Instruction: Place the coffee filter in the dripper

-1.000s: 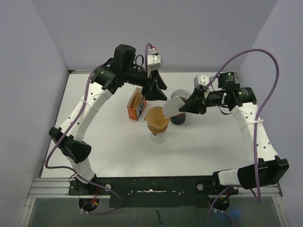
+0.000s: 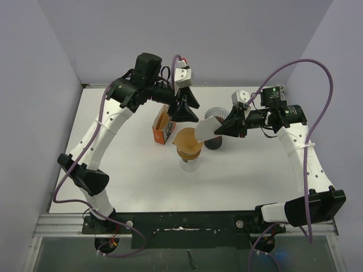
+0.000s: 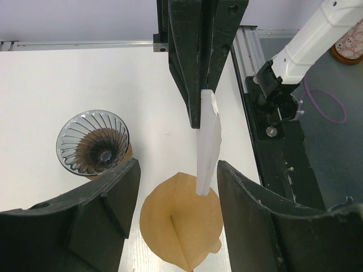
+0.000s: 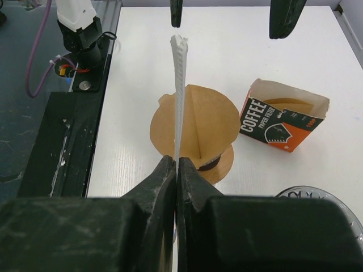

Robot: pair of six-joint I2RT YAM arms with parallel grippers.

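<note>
A thin white coffee filter (image 2: 207,130) (image 3: 207,144) (image 4: 180,85) juts out from my right gripper (image 2: 222,127), which is shut on its edge. In the left wrist view this filter stands nearly edge-on between the open fingers of my left gripper, farther from the camera than their tips. Below is a round tan piece (image 2: 187,139) (image 4: 198,122) with a crease, perhaps the dripper or a filter lying in it; I cannot tell. It sits above a clear glass vessel (image 2: 189,165).
A ribbed clear cone (image 2: 216,113) (image 3: 93,141) stands on a dark cup behind the right gripper. An orange and black paper filter box (image 2: 163,129) (image 4: 278,122) is open at the back left. The table's front is bare.
The left gripper has shifted very slightly at the back. My right gripper and the white filter look still, and the objects on the table have not moved.
</note>
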